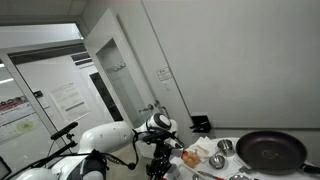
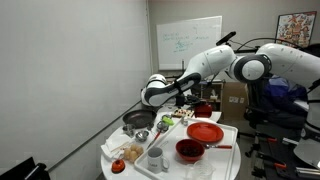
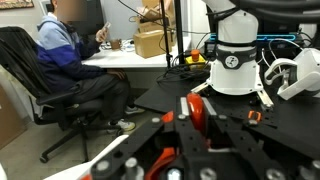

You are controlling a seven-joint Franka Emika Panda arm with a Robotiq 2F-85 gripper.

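Note:
In the wrist view, my gripper shows from close by as dark studded fingers across the bottom. A narrow orange-red object [image 3: 196, 108] stands upright between them, and the gripper is shut on it. What it is cannot be told, as its lower part is hidden. More red shows beneath the fingers. In exterior view 1, the black gripper [image 1: 160, 150] hangs at the table's left end, its tips hard to make out. A red plate [image 2: 205, 131] and a dark red bowl [image 2: 189, 150] are on the white table [image 2: 232, 138] in exterior view 2.
A black pan [image 1: 270, 151] lies at the table's wall side, near small metal bowls [image 1: 225, 147]. A clear cup [image 2: 155, 157] and a tomato-like red item [image 2: 117, 166] occupy the near end. A person sits beyond the table in the wrist view.

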